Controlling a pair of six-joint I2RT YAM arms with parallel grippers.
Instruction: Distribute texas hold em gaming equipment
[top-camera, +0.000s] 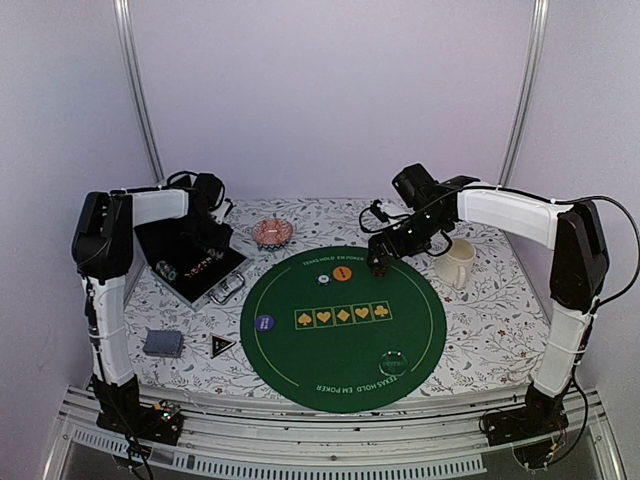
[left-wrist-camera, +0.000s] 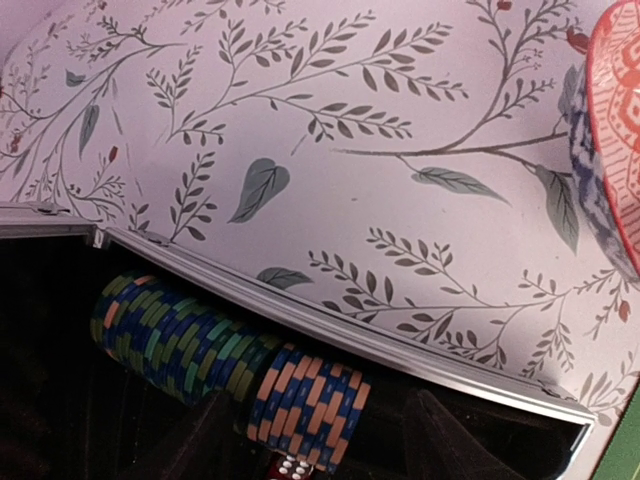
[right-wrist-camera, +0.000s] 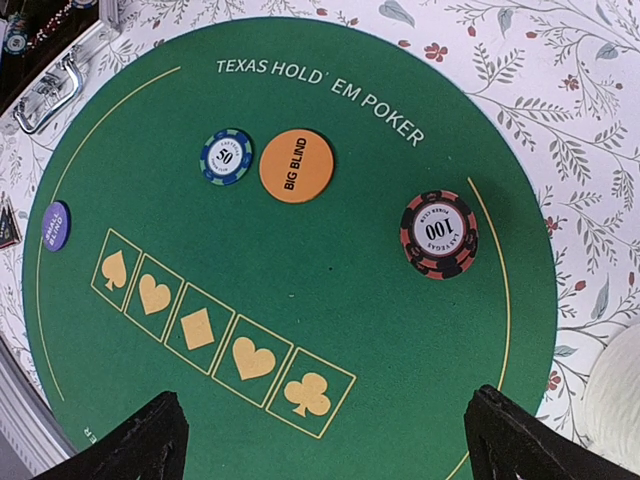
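At the back left stands an open black chip case, with my left gripper low over its far side. In the left wrist view the fingers are apart, with a row of blue-and-orange chips lying between them as seen; contact cannot be made out. Blue-and-green chips continue the row. My right gripper hangs open and empty above the green poker mat. On the mat lie black-and-red 100 chips, a blue 50 chip, an orange Big Blind disc and a purple Small Blind disc.
A red patterned bowl sits right of the case, and a cream mug is right of the mat. A clear disc lies near the mat's front. A blue-grey box and a small black triangular thing lie front left.
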